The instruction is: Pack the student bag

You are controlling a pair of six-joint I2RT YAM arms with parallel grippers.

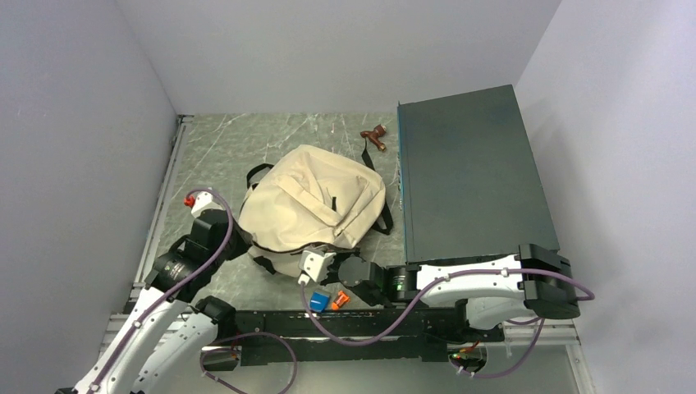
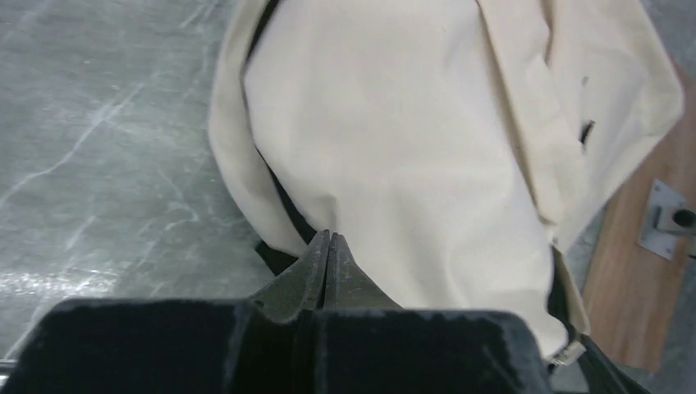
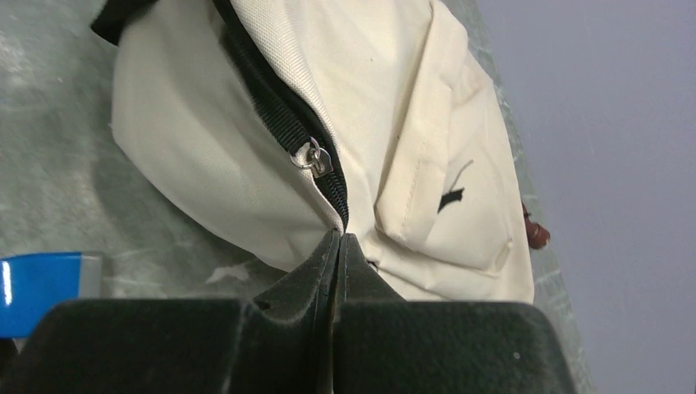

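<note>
A cream backpack (image 1: 312, 197) with black straps lies on the marble surface, its black zipper along the near side. In the left wrist view my left gripper is shut with nothing visible between its tips, over the bag's near-left zipper edge (image 2: 275, 180). My right gripper is shut at the bag's edge just below the metal zipper pull (image 3: 316, 156); whether fabric is pinched between the fingertips I cannot tell. A blue item (image 1: 319, 301) and an orange item (image 1: 339, 300) lie at the front edge, partly near the right arm.
A dark board (image 1: 468, 172) covers the right side. A small brown object (image 1: 373, 137) lies at the back beside the bag. Bare marble is free at the back left. Walls bound the back and sides.
</note>
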